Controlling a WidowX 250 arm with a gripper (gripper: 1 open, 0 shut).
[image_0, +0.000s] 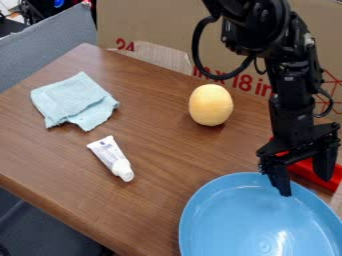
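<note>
My black gripper (302, 175) hangs at the right, open, low over a red bar-shaped object (326, 175) that it largely hides. Its nearer finger reaches down to the back rim of the blue plate (254, 235) in the lower right. Whether it touches either thing is unclear. A yellow potato-like object (211, 105) lies left of the arm. A white tube (111, 158) lies on the middle left of the wooden table (134, 210), and a folded pale-blue cloth (74, 100) lies behind it.
A cardboard box (154, 30) stands along the back. The middle of the table between tube, potato and plate is clear. The table's edge runs along the lower left.
</note>
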